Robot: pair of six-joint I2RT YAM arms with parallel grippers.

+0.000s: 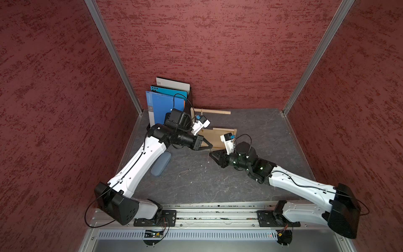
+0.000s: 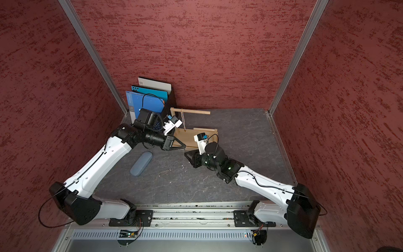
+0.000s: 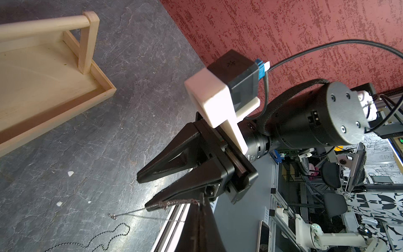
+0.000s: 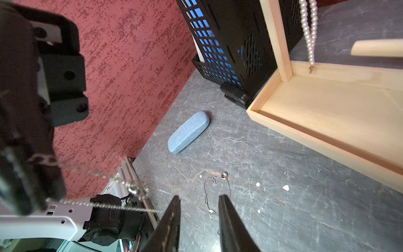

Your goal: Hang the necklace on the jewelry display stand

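My left gripper is shut on a thin silver beaded necklace [image 4: 113,206], which stretches from its fingertips towards my right gripper. My right gripper stands part open, with nothing visible between its fingers. In the left wrist view, the necklace passes along my right gripper's lower finger [image 3: 180,197]; whether they touch is unclear. A dark beaded length [image 3: 100,235] shows farther down over the table, its link to the rest unclear. The wooden jewelry display stand [image 4: 319,134] has raised bars and a tray base. A pearl necklace [image 4: 310,37] hangs above its tray.
A black file holder [image 4: 247,46] with blue folders stands left of the display stand. A blue-grey case [image 4: 189,131] lies on the table's left side. Small white chips [image 4: 285,187] dot the tabletop. The right side of the table is clear.
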